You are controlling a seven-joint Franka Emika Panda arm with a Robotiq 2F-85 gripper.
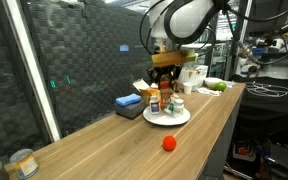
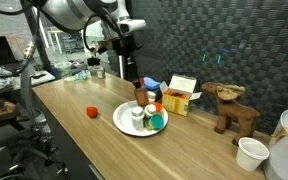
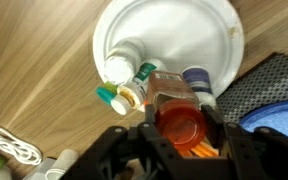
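Note:
A brown bottle with an orange-red cap [image 3: 181, 124] is between the fingers of my gripper [image 1: 166, 82], which is shut on it. The bottle [image 2: 141, 96] hangs upright at the white plate [image 3: 199, 25], among the small bottles there. Whether its base touches the plate cannot be told. On the plate stand a white bottle [image 3: 127, 52], another white one with a green cap, and a bottle with a dark blue cap [image 3: 197, 75]. Orange and teal items [image 2: 157, 121] also show there.
A red ball [image 1: 170, 143] lies on the wooden table in front of the plate. Behind are a blue cloth [image 1: 129, 100], an open yellow box [image 2: 180, 95], a toy moose [image 2: 234, 110] and a white cup [image 2: 251, 153]. The table's left part is mostly clear.

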